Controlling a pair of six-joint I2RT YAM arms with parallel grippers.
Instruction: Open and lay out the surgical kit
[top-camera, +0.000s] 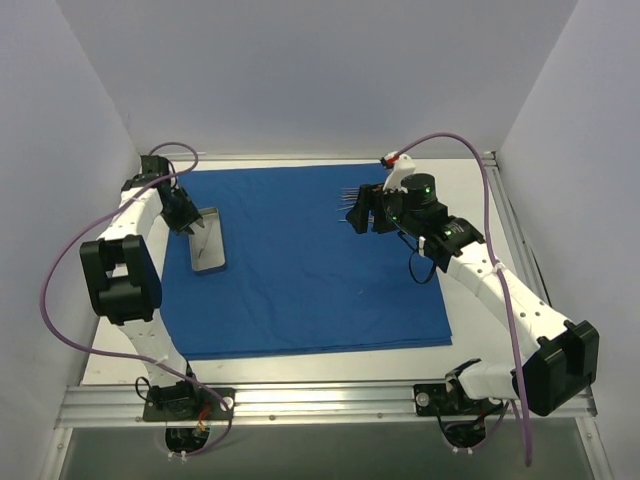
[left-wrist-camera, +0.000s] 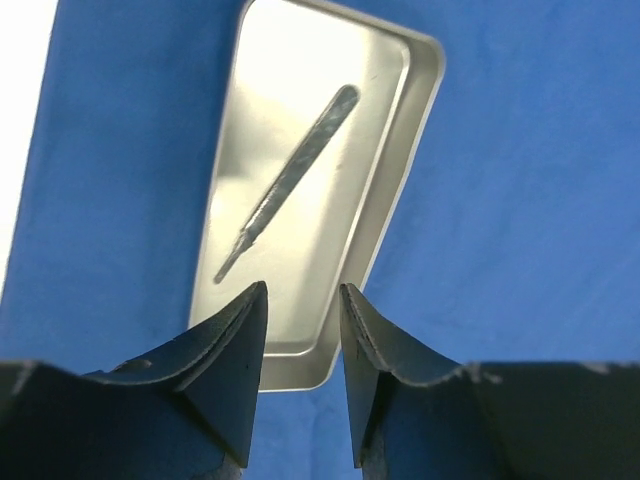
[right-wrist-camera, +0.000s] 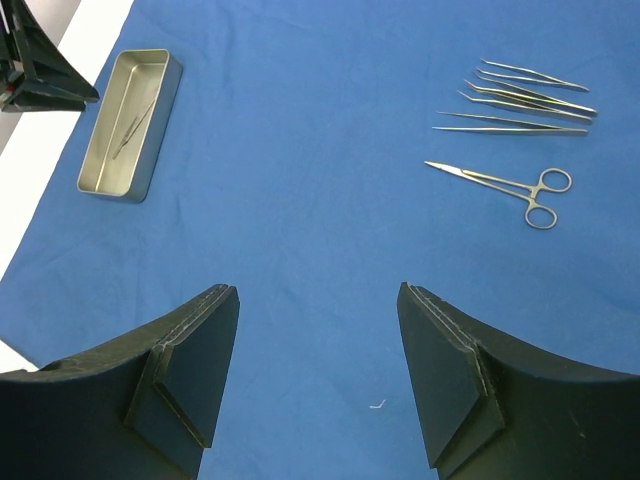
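Observation:
A metal tray at the left of the blue cloth holds one slim instrument with a flat handle. My left gripper hangs above the tray, its fingers part open with nothing between them. On the right of the cloth, several tweezers lie in a row with scissor-like forceps below them. My right gripper hovers over the cloth near these instruments, fingers open and empty.
The blue cloth is bare across its middle and front. The white table shows round it, with grey walls on the sides and behind.

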